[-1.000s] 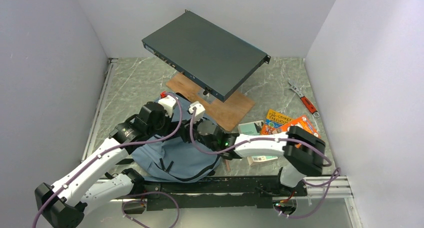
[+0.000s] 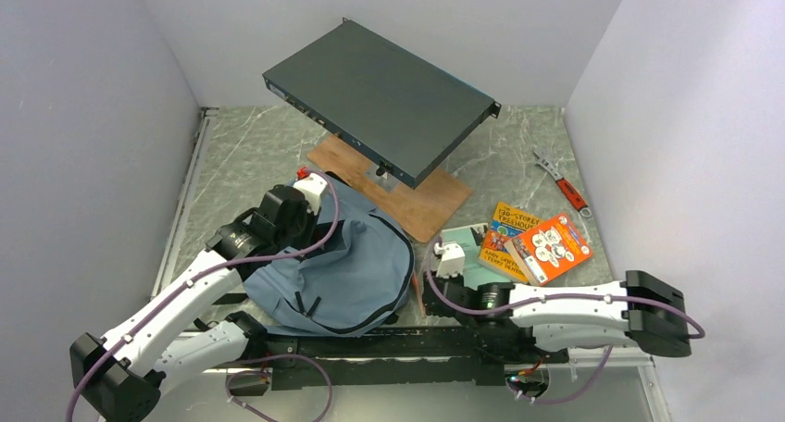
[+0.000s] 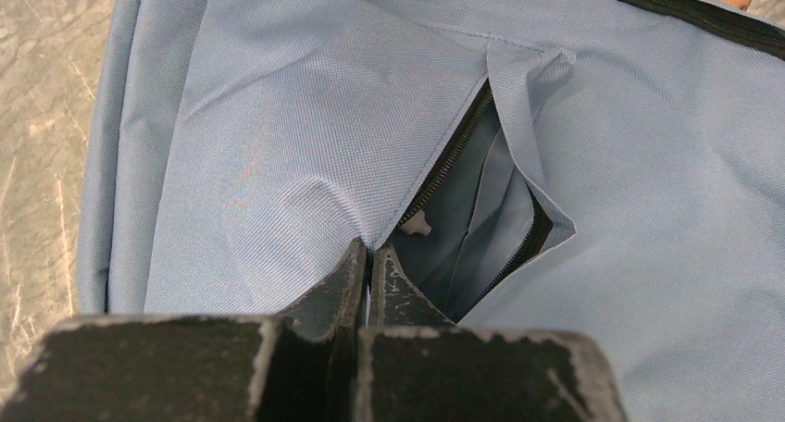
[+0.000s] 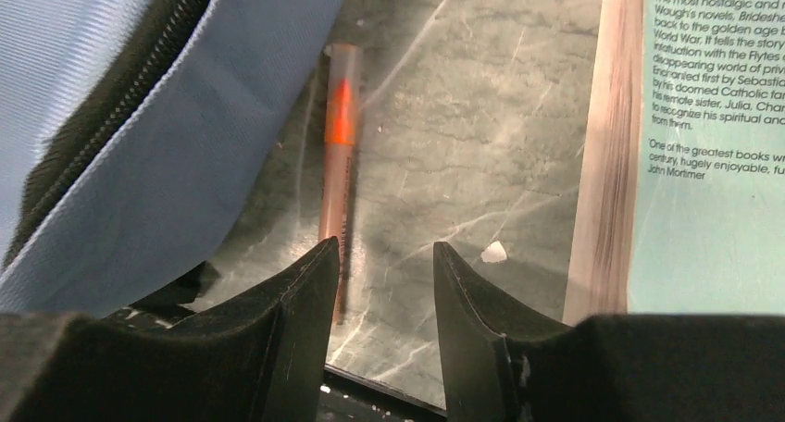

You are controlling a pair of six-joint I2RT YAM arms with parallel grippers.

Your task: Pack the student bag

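Observation:
The blue-grey bag (image 2: 347, 279) lies flat, its zipped pocket gaping. In the left wrist view my left gripper is shut on the cloth edge of that pocket (image 3: 407, 195); a small pale object (image 3: 416, 224) shows inside. My right gripper stands open over the table with nothing between its fingers. A pen (image 4: 340, 163) with an orange band lies beside the bag; the right gripper's left finger covers part of its lower end. To the right is a pale green book (image 4: 708, 228), with two more books, yellow (image 2: 504, 232) and orange (image 2: 553, 249), farther right.
A large dark flat box (image 2: 380, 93) overhangs the rear of the table, above a wooden board (image 2: 430, 204). A red-handled wrench (image 2: 565, 186) lies at the back right. Walls close in both sides.
My right arm has swung from over the bag, near the left gripper, to the right and toward the front, coming over the pen. The left arm has barely moved.

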